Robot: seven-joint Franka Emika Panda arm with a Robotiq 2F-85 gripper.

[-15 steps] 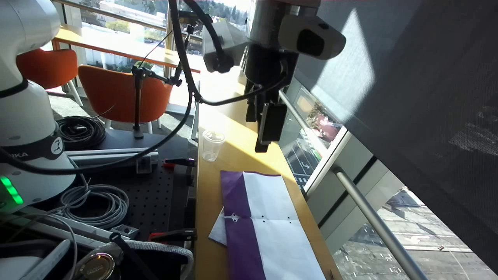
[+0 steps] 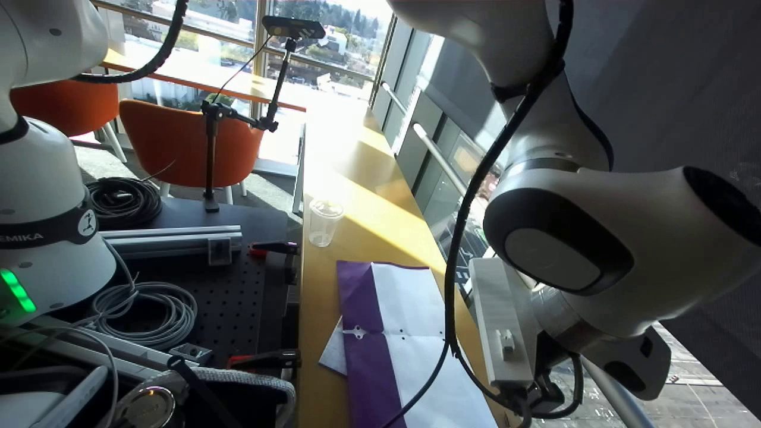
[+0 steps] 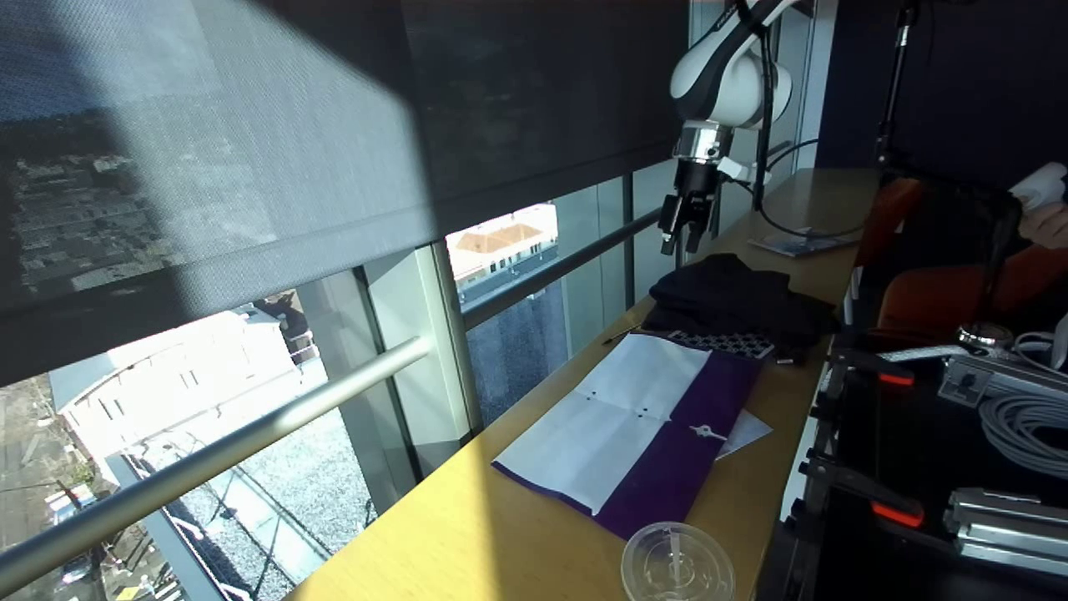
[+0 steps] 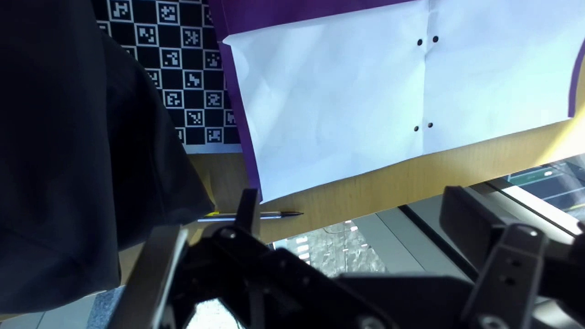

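My gripper [image 3: 681, 246] hangs open above the window-side edge of the table, past the folder's end. In the wrist view its fingers are wide apart with nothing between them. A white and purple paper folder [image 3: 641, 406] lies unfolded on the table, creased across its middle. Close to its corner a thin pen [image 4: 280, 214] rests by the table edge, partly behind one finger. Black cloth [image 3: 736, 295] is heaped beyond the folder and covers part of a black-and-white marker board [image 4: 192, 79]. In exterior view 1 the fingers are out of sight.
A clear plastic cup [image 2: 324, 222] stands beyond the folder's other end. Along the window runs a metal rail [image 3: 561, 269]. The black pegboard [image 2: 242, 307] alongside the table carries clamps, cables and metal profiles. Bare tabletop [image 2: 399, 232] lies near the cup.
In exterior view 1 the arm has swung from above the far tabletop near the cup to the near right side. The folder and the cup have stayed in place.
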